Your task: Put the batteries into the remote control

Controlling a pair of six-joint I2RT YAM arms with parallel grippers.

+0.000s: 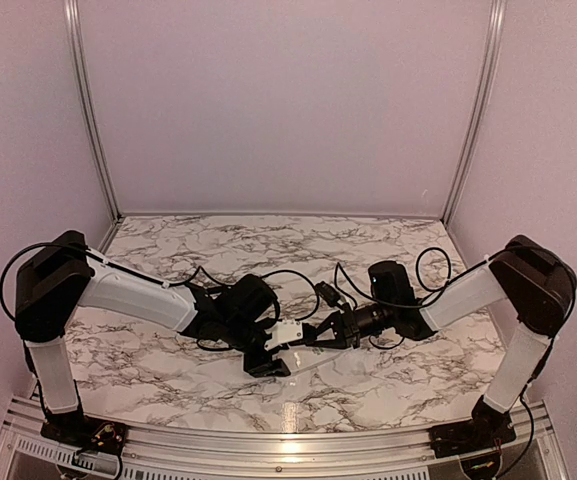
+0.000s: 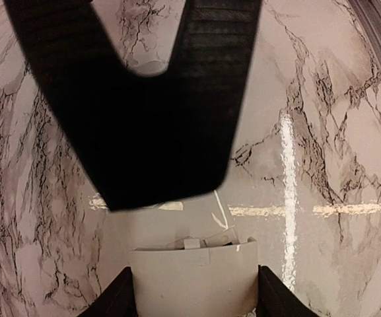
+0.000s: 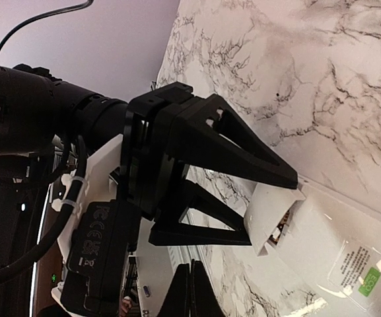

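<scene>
The white remote lies on the marble table beneath both grippers, with a green label near one end. My left gripper is shut on the white battery cover, which stands tilted at the remote's end; in the right wrist view a small part of the compartment shows beside it. My right gripper is shut, with nothing visible between its fingers; in the top view it is close to the left one, over the remote. Whether batteries are inside cannot be made out.
The marble table is clear around the two arms, with pale light reflections near the remote. Walls enclose the back and sides, and a metal rail runs along the front edge. Cables loop above both arms.
</scene>
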